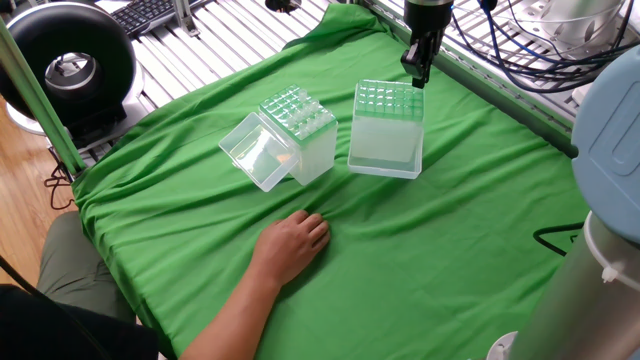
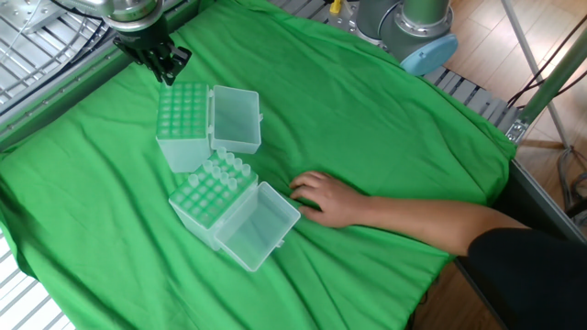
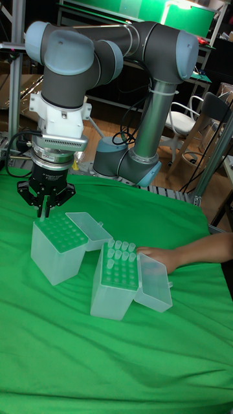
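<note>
Two frosted boxes with green perforated racks stand open on the green cloth. The first box (image 1: 387,135) has mostly empty holes, and my black gripper (image 3: 45,213) points down at its corner. The fingertips look close together, low over the rack's edge; whether a tube is between them is too small to tell. Beside it, the second box (image 2: 194,215) is turned at an angle. Several clear tubes (image 3: 121,250) stick up from part of its rack, with other holes empty. Both lids hang open, the first box's lid (image 2: 237,119) and the second's lid (image 2: 261,227).
A person's hand (image 1: 290,246) rests on the cloth close to the second box. Metal rails and cables (image 1: 540,60) run behind the gripper. The cloth (image 1: 430,270) is bare to the right of the hand.
</note>
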